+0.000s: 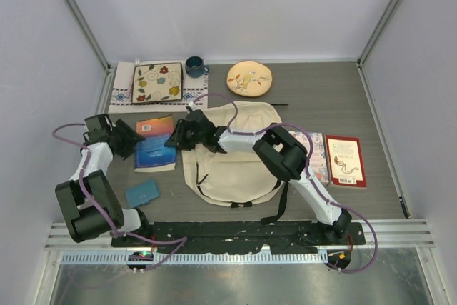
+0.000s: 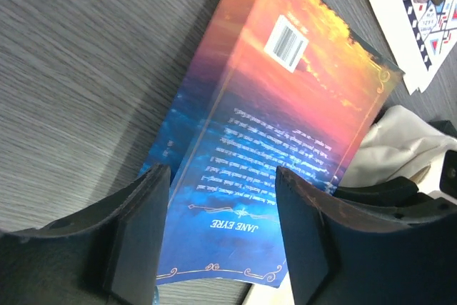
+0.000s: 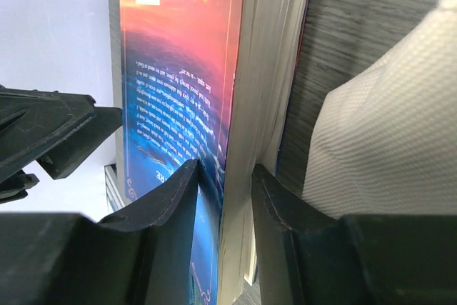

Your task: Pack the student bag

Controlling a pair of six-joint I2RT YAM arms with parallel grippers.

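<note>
A book with an orange-to-blue back cover (image 1: 155, 149) lies left of the cream cloth bag (image 1: 232, 180), its pages parted at the right edge. My left gripper is part open above the book's left side, its fingers over the cover and spine. My right gripper is at the book's right edge, one finger on the cover side and the other beside the page block; whether it grips firmly I cannot tell. The bag's fabric fills the right of the right wrist view.
A teal notebook (image 1: 142, 193) lies at front left. A floral case (image 1: 157, 83) on a mat, a blue mug (image 1: 194, 67) and a round bird-patterned item (image 1: 249, 78) stand at the back. Books (image 1: 345, 161) lie at right.
</note>
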